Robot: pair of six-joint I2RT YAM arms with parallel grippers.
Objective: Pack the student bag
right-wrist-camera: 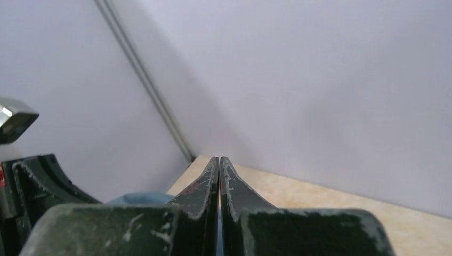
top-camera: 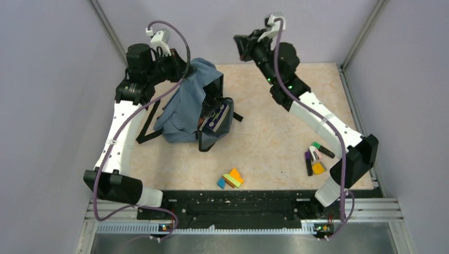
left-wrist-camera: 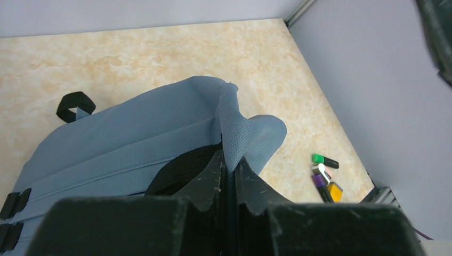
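The blue-grey bag (top-camera: 182, 111) lies at the left of the table, its dark mouth gaping towards the right. Inside the opening a dark book-like item (top-camera: 218, 117) shows, partly covered by the bag's wall. My left gripper is shut on the bag's upper edge, and a fold of fabric (left-wrist-camera: 234, 122) rises from between its fingertips. High over the back of the table, apart from the bag, my right gripper (top-camera: 242, 47) is raised. In the right wrist view its fingers (right-wrist-camera: 205, 186) meet, with nothing visible between them.
Colourful blocks (top-camera: 232, 178) sit at the table's front middle. Markers (top-camera: 308, 163), a white item (top-camera: 315, 153) and a yellow piece (top-camera: 319, 168) lie at front right. The table's centre and back right (top-camera: 280, 137) are clear.
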